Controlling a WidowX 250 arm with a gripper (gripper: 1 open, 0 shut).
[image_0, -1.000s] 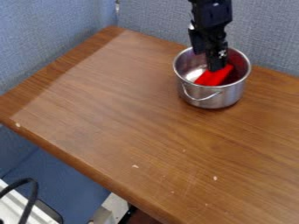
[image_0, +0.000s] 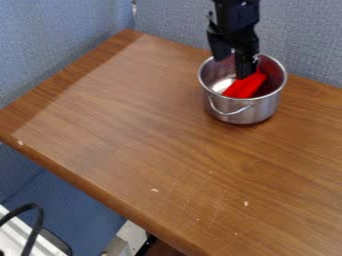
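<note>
A metal pot (image_0: 241, 108) with a wire bail handle stands toward the back right of the wooden table. Inside it lies a red elongated object (image_0: 245, 86). My black gripper (image_0: 233, 62) hangs from above over the pot's back-left part, its fingers open and above the red object, apparently not holding it.
The wooden table (image_0: 127, 150) is clear on the left and in front. Padded blue-grey walls stand behind and to the left. A black cable and white hardware show below the table's left edge.
Since about a second ago my gripper has shifted slightly left, showing more of the red object. The pot has stayed in place.
</note>
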